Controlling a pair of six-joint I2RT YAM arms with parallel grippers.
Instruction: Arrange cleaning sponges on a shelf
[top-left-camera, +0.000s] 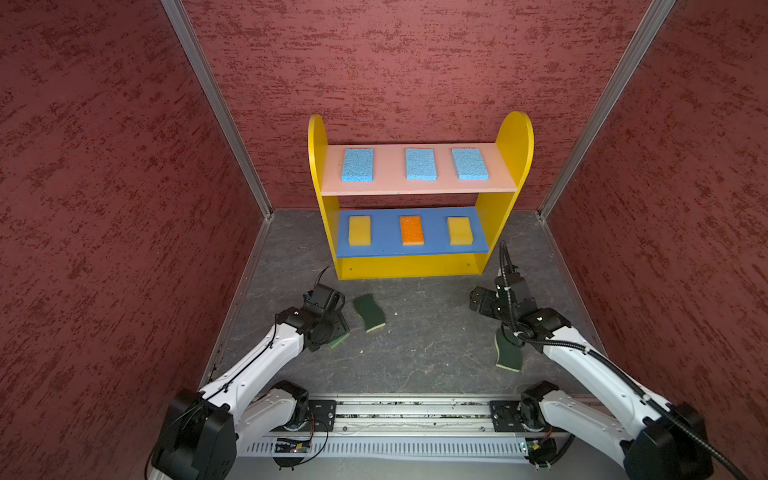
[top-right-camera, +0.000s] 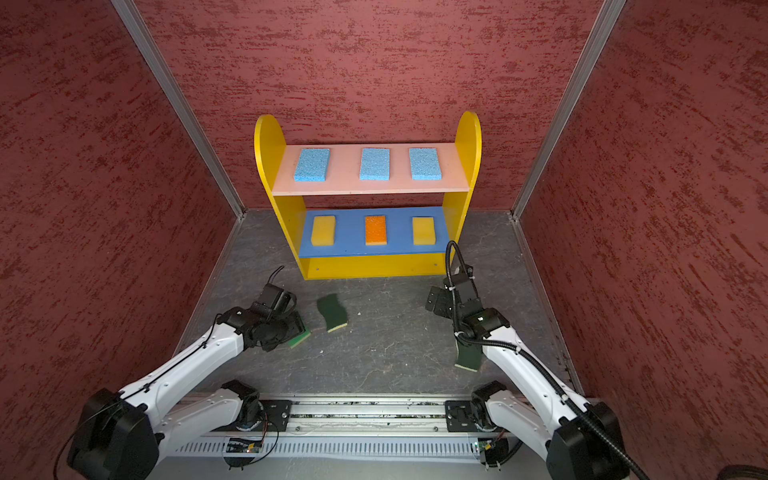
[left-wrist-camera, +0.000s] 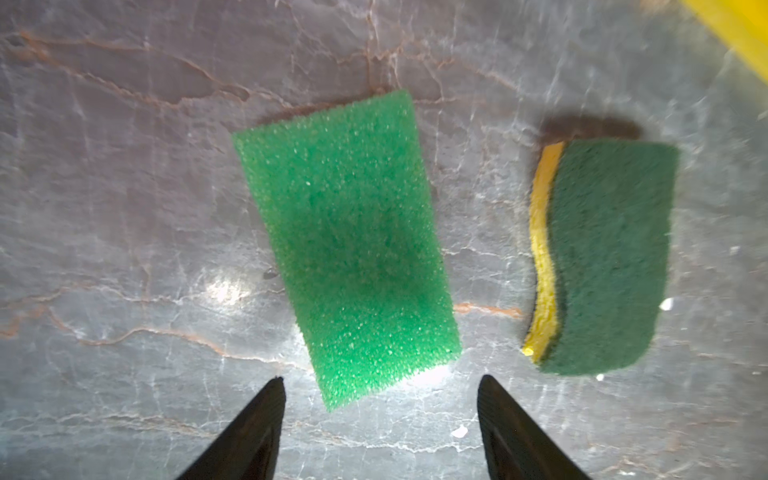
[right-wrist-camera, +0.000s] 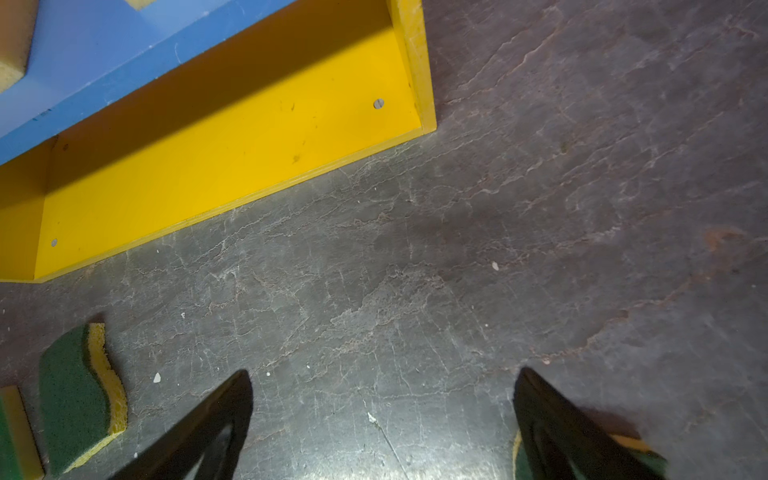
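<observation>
My left gripper is open above a bright green sponge (left-wrist-camera: 344, 248), which lies flat just ahead of its fingers. Beside it lies a wavy dark green sponge (left-wrist-camera: 608, 256) with a yellow layer. Another dark green sponge (top-left-camera: 509, 356) lies beneath my right gripper, which is open and empty. The yellow shelf unit (top-left-camera: 316, 136) holds three blue sponges on its pink top board, and a yellow (top-left-camera: 359, 230), an orange (top-left-camera: 411, 229) and another yellow sponge (top-left-camera: 460, 230) on the blue board.
The bottom yellow level (right-wrist-camera: 240, 136) of the shelf unit is empty in view. Red walls enclose the grey floor (top-left-camera: 432, 344) at the sides and back. The floor between the two arms is clear except for the green sponges.
</observation>
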